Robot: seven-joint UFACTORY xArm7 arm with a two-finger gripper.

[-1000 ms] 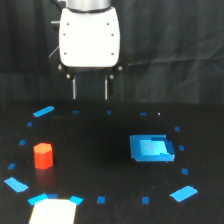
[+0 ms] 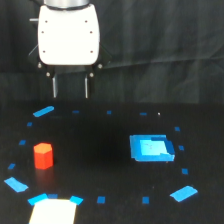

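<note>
High at the left of the view is my gripper (image 2: 71, 97), its two thin fingers (image 2: 56, 88) hanging apart with nothing between them. Below it and a little to the left, a red block (image 2: 43, 156) sits on the dark table, well clear of the fingertips. To the right lies a blue square (image 2: 137, 158) with a lighter blue middle; from this angle I cannot tell whether it is a shallow tray or flat.
A pale square (image 2: 52, 212) is at the front left edge. Blue tape strips (image 2: 183, 193) and several small blue marks are spread over the black table (image 2: 100, 170). Between the red block and the blue square the surface is clear.
My gripper has shifted left and slightly up, toward the side where the red block is. The block and the blue square have not moved.
</note>
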